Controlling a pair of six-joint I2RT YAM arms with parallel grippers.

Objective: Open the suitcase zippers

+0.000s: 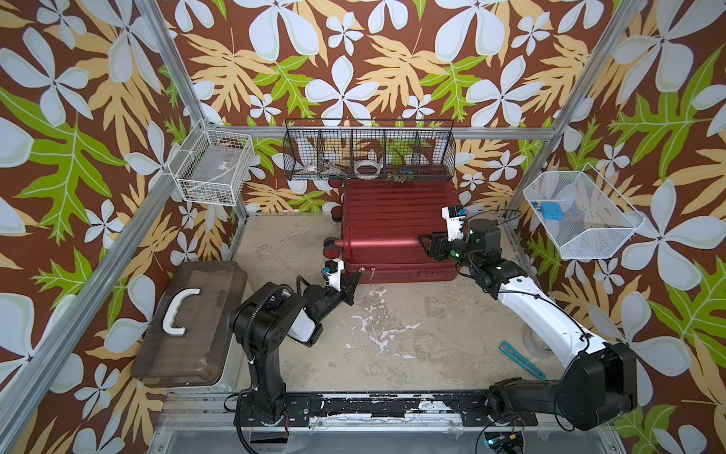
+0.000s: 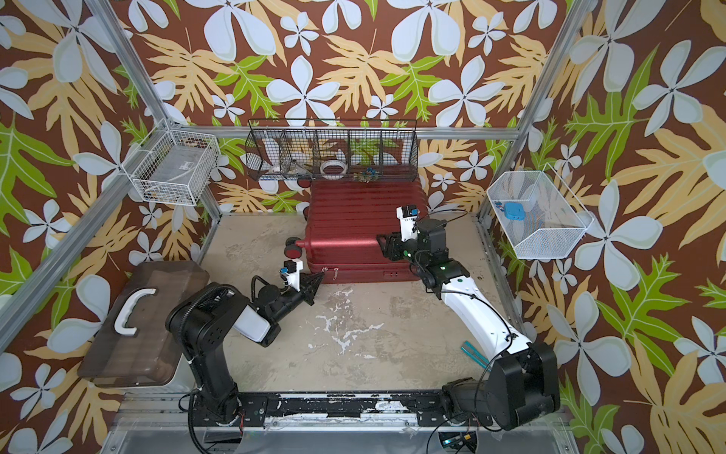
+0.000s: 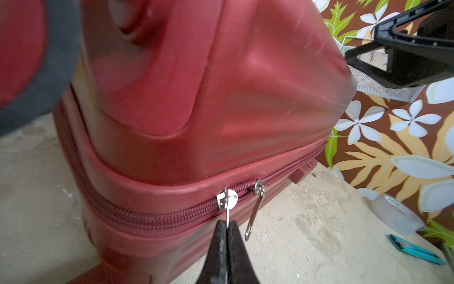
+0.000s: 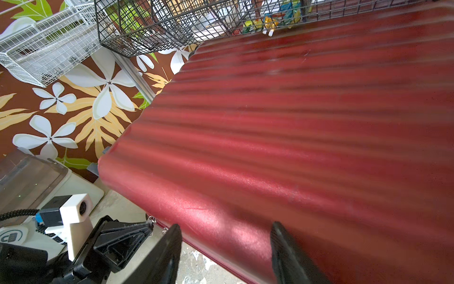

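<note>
The red suitcase (image 1: 401,215) lies flat on the floor, its zipper (image 3: 156,220) running along the near side. Close to the suitcase's near left corner, my left gripper is shut on a zipper pull (image 3: 228,208), seen edge-on between the fingertips. Just right of it, a second zipper pull (image 3: 254,215) hangs free at a slant. My right gripper is open above the suitcase's front edge, nothing between its fingers; in the top left view it hovers at the right of the lid.
A black wire basket (image 1: 370,151) hangs over the suitcase's back edge. A lidded brown box (image 1: 189,317) stands at the left, a teal tool (image 1: 522,360) lies front right. The floor (image 1: 416,333) before the suitcase is largely clear.
</note>
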